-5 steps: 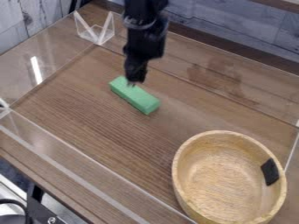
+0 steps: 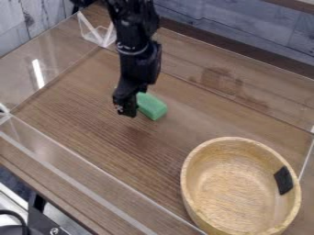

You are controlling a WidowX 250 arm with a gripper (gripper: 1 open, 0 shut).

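Observation:
My black gripper (image 2: 128, 101) reaches down from the top over a green block (image 2: 151, 107), hiding the block's left part. The two fingers hang low at the block's left side, apparently apart; whether they touch it, I cannot tell.
A round tan bowl (image 2: 240, 188) with a small black object inside at its right rim fills the lower right of the wooden table. A clear plastic piece with white edges (image 2: 98, 29) stands at the upper left. The table is mostly bare left of the bowl and at the upper right.
The gripper has come down and toward the viewer, from above the green block to over its left part, which it now covers. The block appears to lie where it was.

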